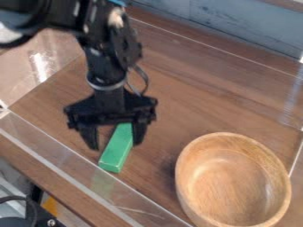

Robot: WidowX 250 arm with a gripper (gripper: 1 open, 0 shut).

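Observation:
A green rectangular block (116, 151) lies on the wooden table, angled away from the front edge. My black gripper (113, 133) is low over the block's far end, its fingers open on either side of it; it is slightly blurred, and whether the fingers touch the block or the table cannot be told.
A round wooden bowl (232, 188) stands at the right front, to the right of the block. The back and middle of the table (201, 84) are clear. A pale blue wall (225, 27) runs along the back, and the table's edge is at the lower left.

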